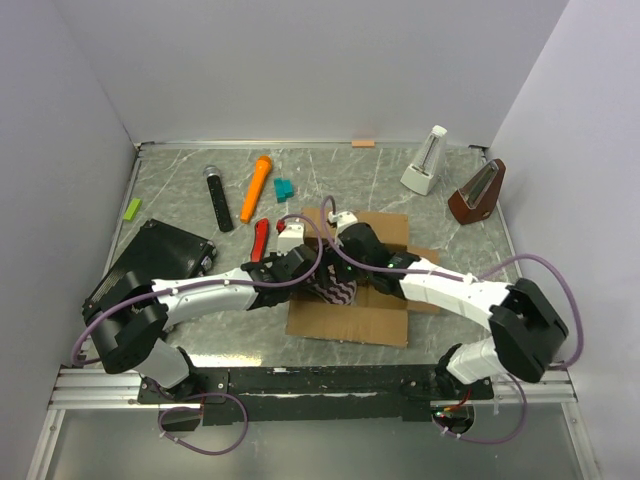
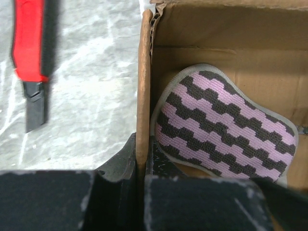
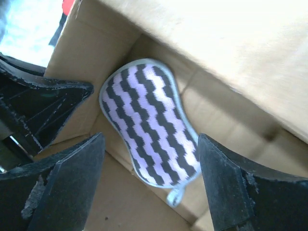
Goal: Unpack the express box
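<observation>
The cardboard box [image 1: 345, 325] lies open at the middle of the table with both grippers over it. Inside rests a pink and dark patterned pad with grey trim [image 2: 226, 125], also seen as a purple-striped pad [image 3: 149, 120]. My left gripper is shut on the left wall of the box [image 2: 143, 77]. My right gripper stands open above the pad, nothing held between its fingers.
A red box cutter [image 2: 29, 43] lies left of the box. An orange microphone [image 1: 255, 188], black microphone [image 1: 218, 200], teal piece [image 1: 282, 189], two metronomes [image 1: 476, 195] and a black case [image 1: 145, 265] lie around it.
</observation>
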